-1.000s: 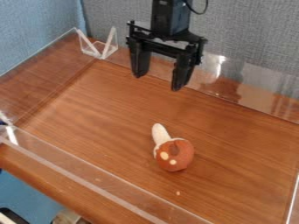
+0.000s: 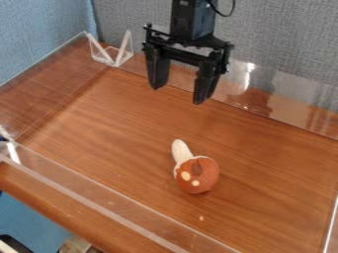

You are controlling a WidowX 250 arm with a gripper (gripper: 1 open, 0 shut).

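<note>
My black gripper [image 2: 181, 77] hangs over the back of the wooden table, its two fingers spread wide with nothing between them. In front of it and lower in the view lies a toy mushroom [image 2: 196, 173] on its side, with a spotted red-orange cap facing forward and a pale stem pointing back.
A clear plastic piece [image 2: 111, 49] stands at the back left corner. Clear low barriers edge the wooden table [image 2: 119, 128], with grey and blue padded walls behind. The middle and right of the surface are free apart from the mushroom.
</note>
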